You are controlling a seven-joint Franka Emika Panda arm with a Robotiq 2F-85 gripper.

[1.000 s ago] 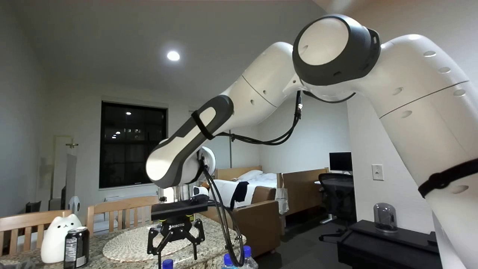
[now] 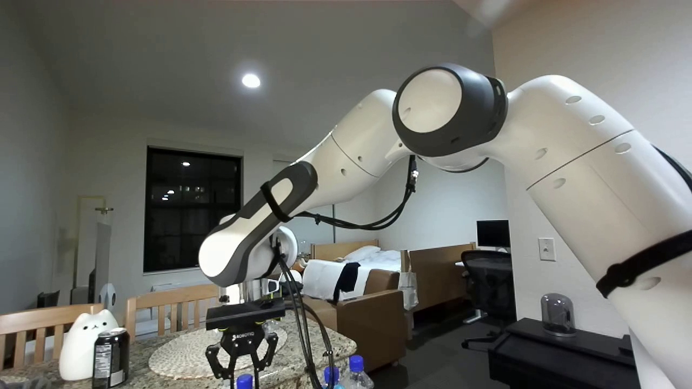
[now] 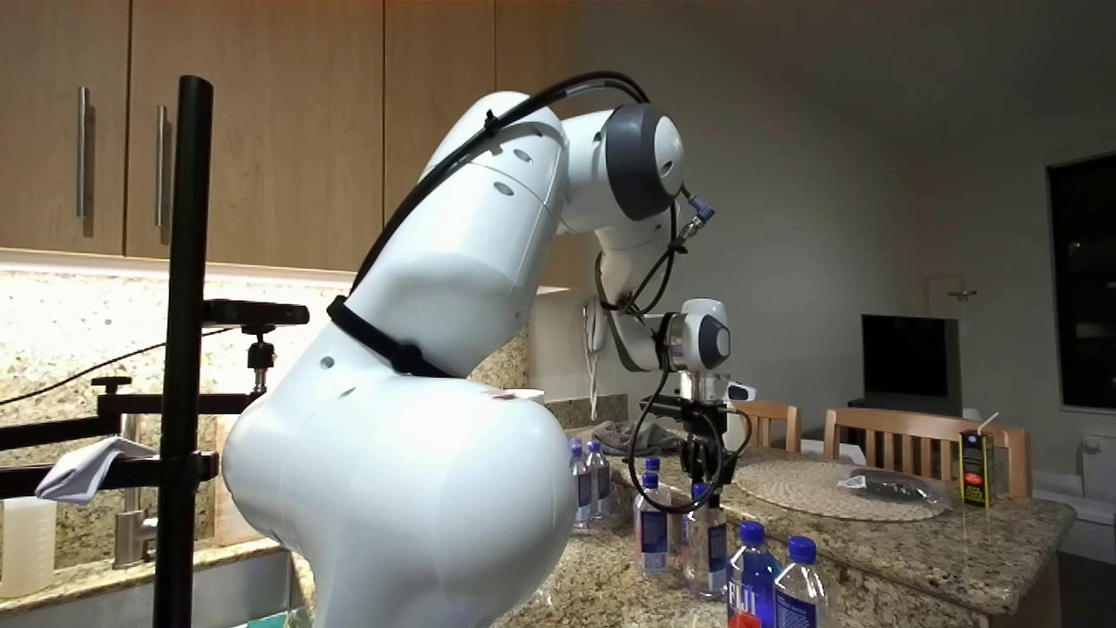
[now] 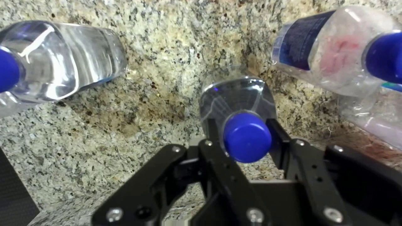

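Note:
A clear bottle with a blue cap (image 4: 247, 137) stands upright below my gripper in the wrist view. The fingers (image 4: 278, 141) are on either side of the cap and neck, partly open, and the gap looks slightly wider than the cap. In exterior view 1 the gripper (image 2: 244, 376) reaches down over a blue cap (image 2: 244, 381), and its lower ends leave the frame. From the other side, in exterior view 2, the bottle (image 3: 705, 555) is under the gripper, whose fingertips are hard to make out.
Further bottles flank it: a clear one (image 4: 86, 56) on the left and a labelled one (image 4: 312, 45) on the right in the wrist view. A raised granite counter (image 3: 1004, 565) carries a round woven mat (image 3: 769, 483) and a drink carton (image 3: 975, 469). Granite shows bare between the bottles.
My arm has moved lower and to the left in exterior view 1. The gripper's fingers stand closer together, now around the blue cap.

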